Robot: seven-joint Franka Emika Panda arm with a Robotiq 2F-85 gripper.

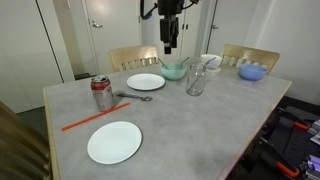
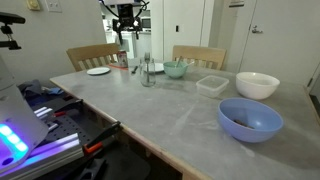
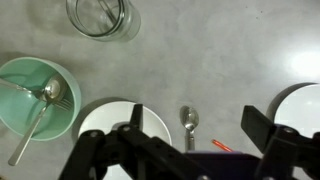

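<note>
My gripper is open and empty, its dark fingers wide apart at the bottom of the wrist view. In the first exterior view the gripper (image 1: 170, 47) hangs well above the far part of the table, touching nothing. Below it lies a metal spoon (image 3: 191, 121), between two white plates. A red stick (image 1: 95, 117) lies left of the spoon, in front of a can (image 1: 102, 97). The green bowl (image 1: 174, 71) holds utensils, among them a spoon (image 3: 52, 90). Near it stands a clear glass jar (image 1: 195, 80).
One white plate (image 1: 115, 142) is near the front, another white plate (image 1: 146, 82) farther back. At the other end are a blue bowl (image 2: 249, 119), a white bowl (image 2: 257, 86) and a clear container (image 2: 213, 87). The table's front middle is bare.
</note>
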